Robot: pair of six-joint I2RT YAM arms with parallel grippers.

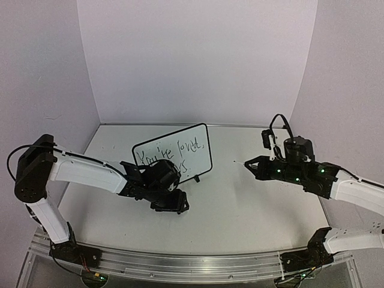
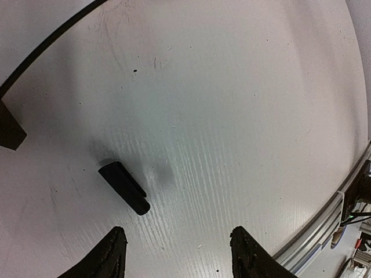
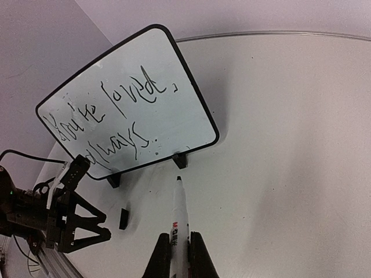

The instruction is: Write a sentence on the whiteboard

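Note:
The whiteboard (image 3: 191,119) leans on small black feet and bears the handwriting "You're loved, always." In the right wrist view, my right gripper is shut on a white marker (image 3: 179,214), its dark tip pointing away from the fingers. The black marker cap (image 2: 124,188) lies on the table in the left wrist view, just beyond the fingertips. My left gripper stands open above the table with nothing between its fingers. From the top, the left gripper (image 1: 183,207) hides the cap and part of the board's lower left.
One of the board's black feet (image 3: 180,160) juts toward the table's front. Bare table (image 1: 240,210) lies between the two arms. A metal rail (image 1: 198,259) runs along the front edge, and walls close in the sides and back.

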